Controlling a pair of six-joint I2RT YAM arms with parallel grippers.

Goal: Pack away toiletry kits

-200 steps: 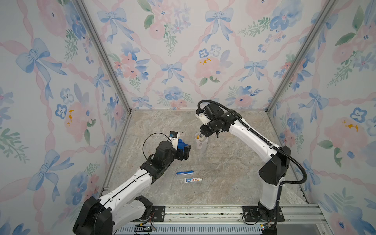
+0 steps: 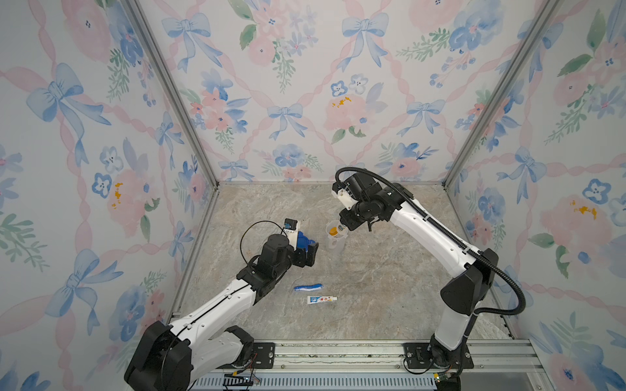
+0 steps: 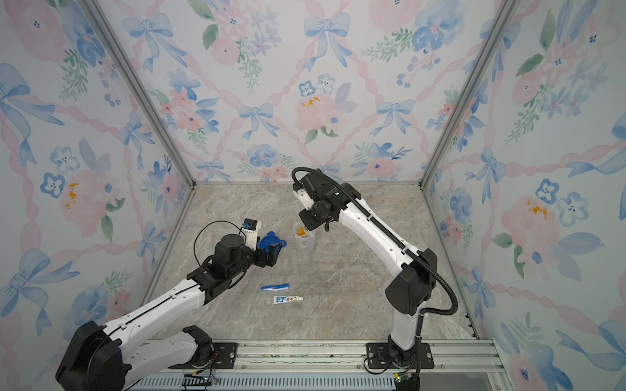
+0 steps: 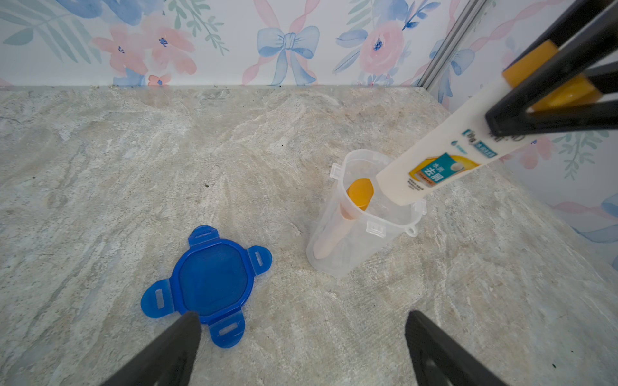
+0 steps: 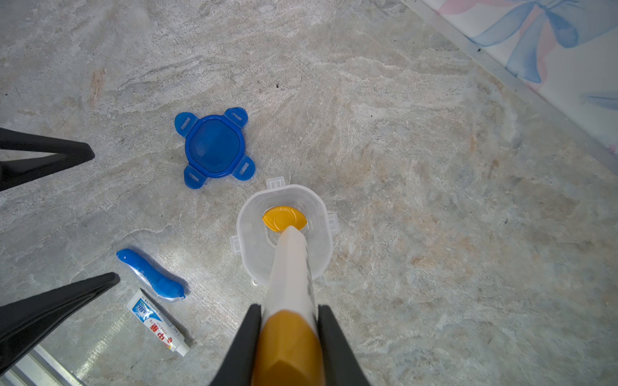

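A clear plastic container [image 4: 334, 238] stands upright with a yellow-capped bottle [image 4: 360, 191] inside. My right gripper is shut on a white bottle [image 4: 437, 164] with a yellow cap. That bottle is tilted, its lower end at the container's mouth; how deep it reaches is hard to tell. The blue lid [image 4: 213, 278] lies flat beside the container. My left gripper stands open over the table, nothing between its fingers. A blue toothbrush item [image 5: 151, 273] and a toothpaste tube [image 5: 158, 321] lie on the table, toward the front.
The stone-patterned tabletop [image 2: 404, 280] is free on the right and at the back. Floral walls [image 2: 365, 91] close off the back and sides. A metal rail [image 2: 339, 348] runs along the front edge.
My right arm has shifted slightly right with the white bottle still gripped. The left arm is nearly still, and the container, toothbrush item and toothpaste look unmoved.
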